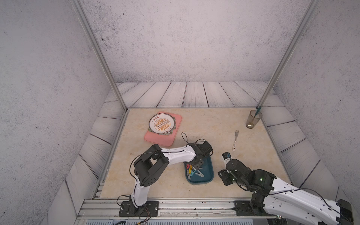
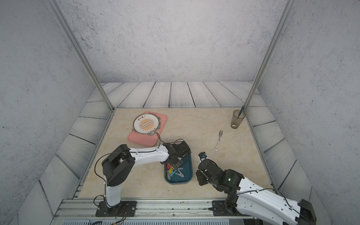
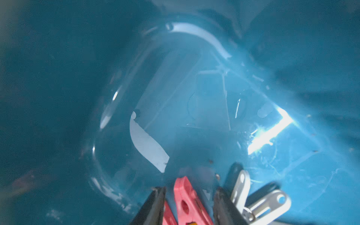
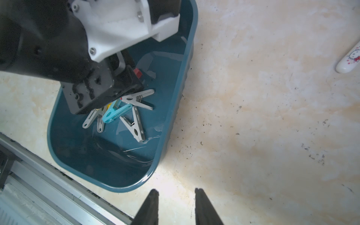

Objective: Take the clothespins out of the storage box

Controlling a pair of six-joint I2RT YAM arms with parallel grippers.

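The blue storage box point(image 1: 207, 174) stands at the front middle of the table. Several clothespins lie inside: pink point(image 3: 185, 198), white point(image 3: 270, 206), cyan point(image 4: 116, 112). My left gripper is down in the box, its fingers open either side of a pink clothespin; in the top views the arm covers the box's far part. My right gripper hangs outside the box to the right, fingers apart with nothing between them.
A plate point(image 1: 161, 123) on a pink board point(image 1: 157, 138) lies at the back left. A glass point(image 1: 253, 120) stands at the back right, and a fork point(image 1: 234, 144) lies right of centre.
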